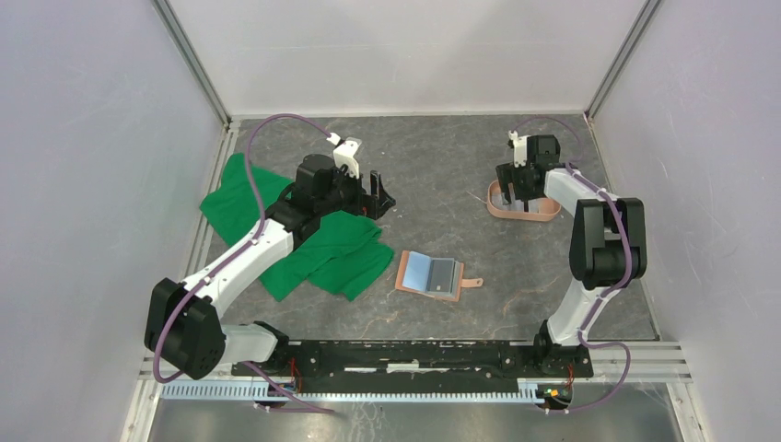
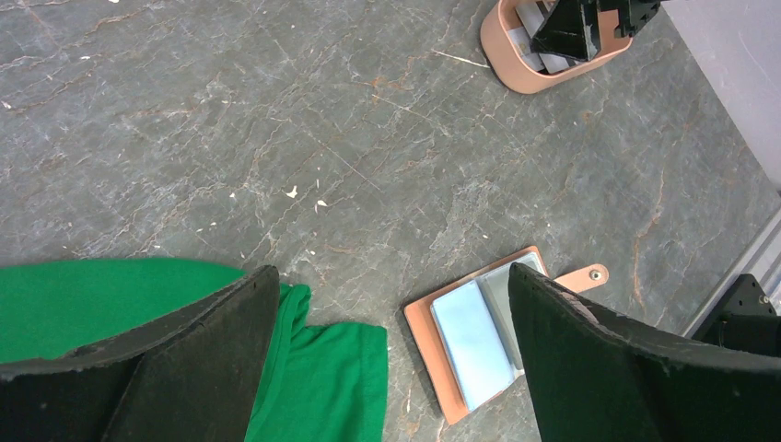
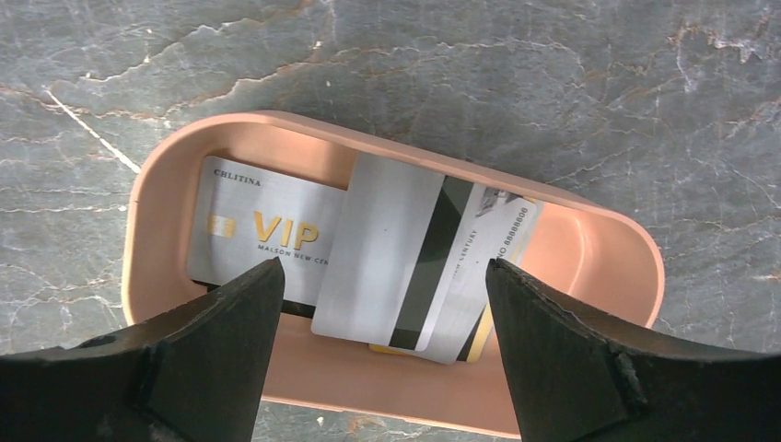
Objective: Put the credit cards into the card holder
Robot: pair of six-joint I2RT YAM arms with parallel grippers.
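Note:
Several cards lie overlapping inside a pink oval tray [image 3: 635, 267] in the right wrist view. A white VIP card [image 3: 244, 198] is at the left, a grey card with a dark stripe [image 3: 373, 249] lies across the middle, and a pale card [image 3: 502, 230] shows partly under it. Above the tray my right gripper [image 1: 518, 183] stands open, its fingers [image 3: 198, 341] apart with no card held. My left gripper [image 1: 378, 196] hangs open and empty over the table. The card holder [image 1: 430, 275], brown with clear sleeves and a strap, lies opened out at the front middle.
A crumpled green cloth [image 1: 322, 253] covers the table's left side, under the left arm. Bare dark stone tabletop [image 1: 433, 175] stretches between the two grippers. White walls close in the back and both sides.

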